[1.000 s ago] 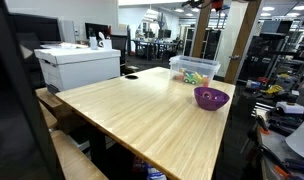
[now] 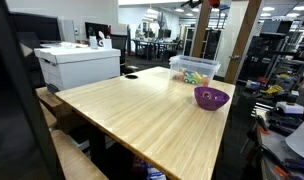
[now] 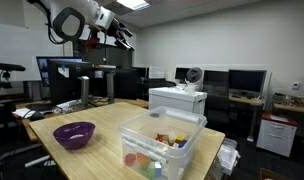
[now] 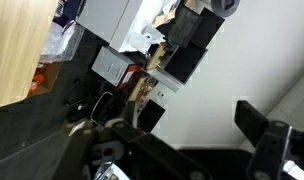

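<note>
High above the table, my gripper (image 3: 120,33) hangs in the air, well away from everything on the tabletop. In the wrist view the gripper has its dark fingers spread wide, with the far wall and a dark monitor showing between them. A purple bowl (image 2: 212,98) rests near the table's edge; the second exterior view shows the same bowl (image 3: 74,136) in front of the arm. Beyond it stands a clear plastic bin (image 3: 182,127), open at the top, with several small colourful items (image 3: 168,140) inside. Their exact kinds are too small to tell.
The wooden table (image 2: 142,105) is largely bare between the bowl and its far end. A small black object (image 2: 130,76) lies near its back edge. A white cabinet (image 2: 82,68) stands behind the table, and monitors (image 3: 95,84) sit beyond the arm.
</note>
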